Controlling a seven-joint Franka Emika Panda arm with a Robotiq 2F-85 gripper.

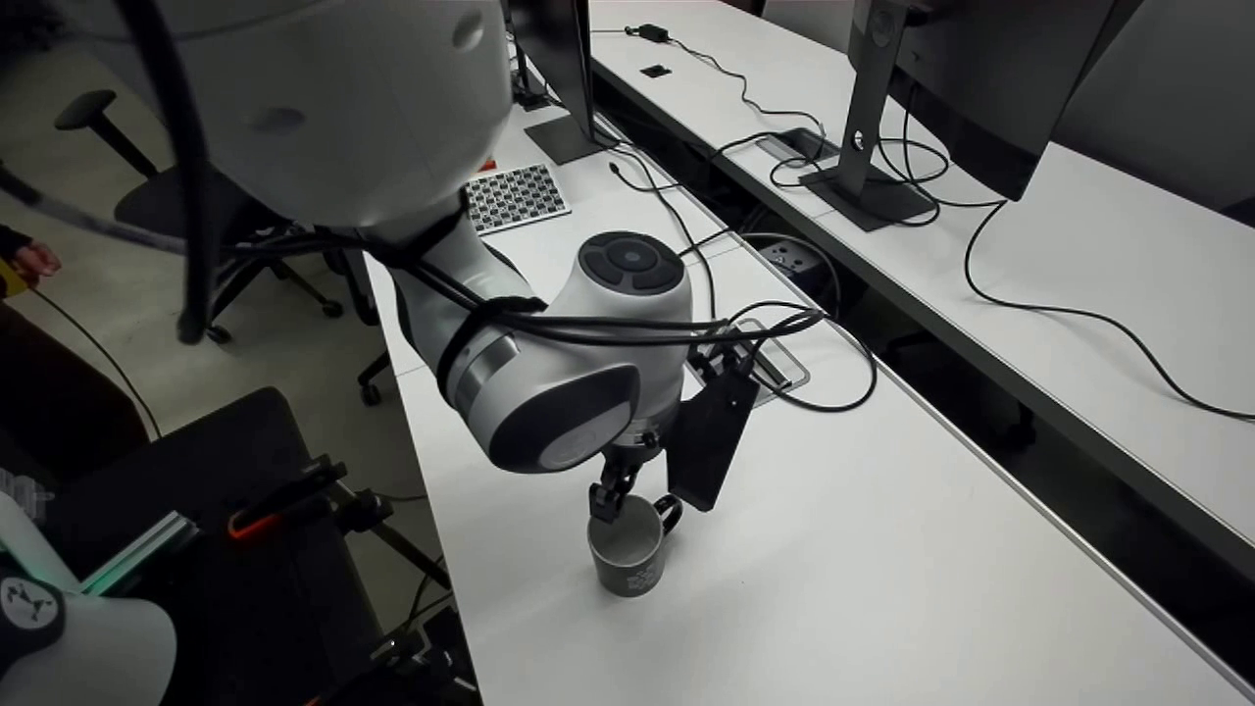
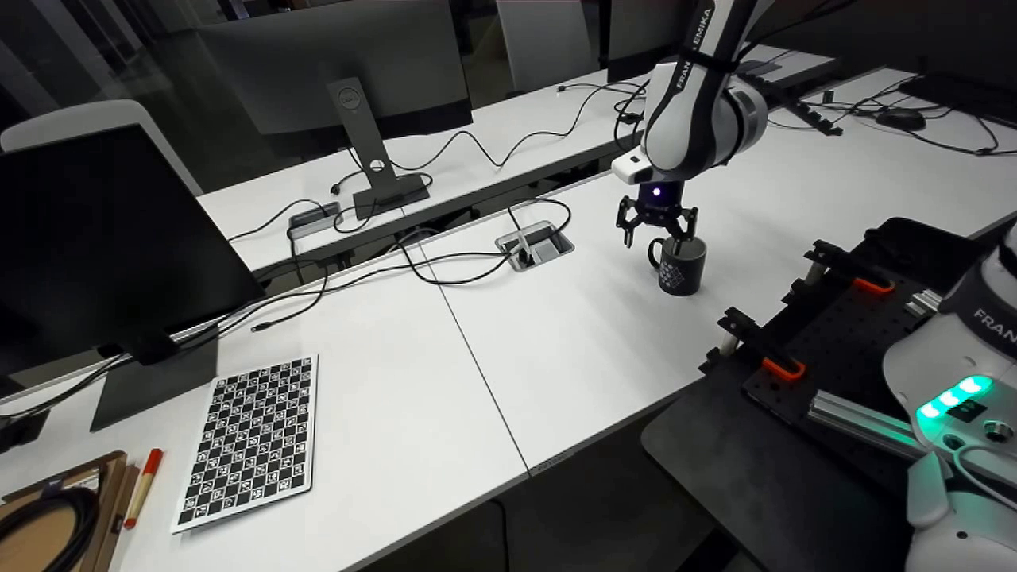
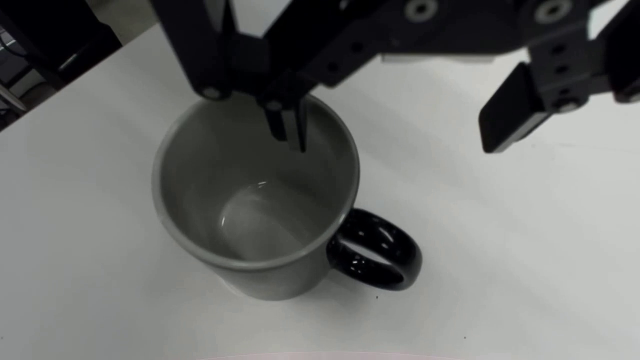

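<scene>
A grey mug [image 1: 627,563] stands upright on the white table, its black handle [image 3: 384,252] pointing to the right in the wrist view. Inside, the mug [image 3: 258,222] looks empty. My gripper is open above it, nothing held between its fingers. One finger [image 3: 295,129] overlaps the mug's mouth; the other finger [image 3: 510,117] hangs outside, over bare table. In the second exterior view the gripper [image 2: 654,245] straddles the handle side of the mug [image 2: 682,270], with one fingertip at the rim. How deep that tip reaches cannot be told.
Cables curl around a table socket box [image 2: 535,246] behind the mug. A checkered board [image 2: 253,434] lies at the far end, near a monitor [image 2: 124,248]. Dark mounting hardware [image 2: 763,348] borders the near table edge. Much of the white surface is bare.
</scene>
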